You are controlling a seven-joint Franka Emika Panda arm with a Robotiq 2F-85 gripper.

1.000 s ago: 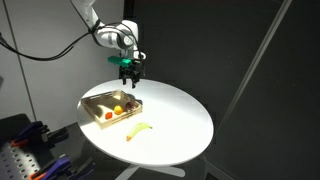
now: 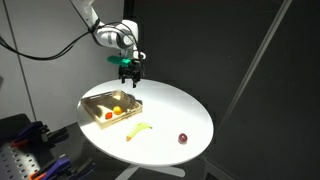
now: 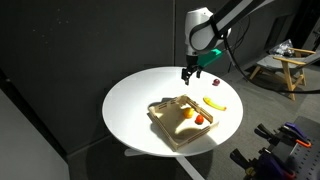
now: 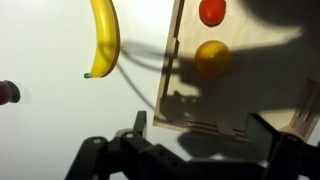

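My gripper (image 2: 130, 80) hangs over the table near the far end of the shallow wooden box, fingers apart. In the wrist view nothing lies between its fingers. A dark red round thing (image 2: 183, 138) is out on the bare white tabletop, well away from the box; the wrist view catches it at the left edge (image 4: 8, 92). Inside the wooden box (image 3: 163, 127) are an orange fruit (image 4: 212, 57) and a red tomato-like one (image 4: 212, 11). A yellow banana (image 2: 139, 131) lies on the table beside the box.
The round white table (image 3: 125, 105) has wide clear room around the box and banana. Its rounded edge is fairly close to the dark red thing. A black curtain hangs behind, and a chair (image 3: 285, 62) stands off the table.
The dark red round thing has travelled from inside the box, past the banana, towards the table's right edge in exterior view 1. The arm, box, banana and other fruits look unmoved.
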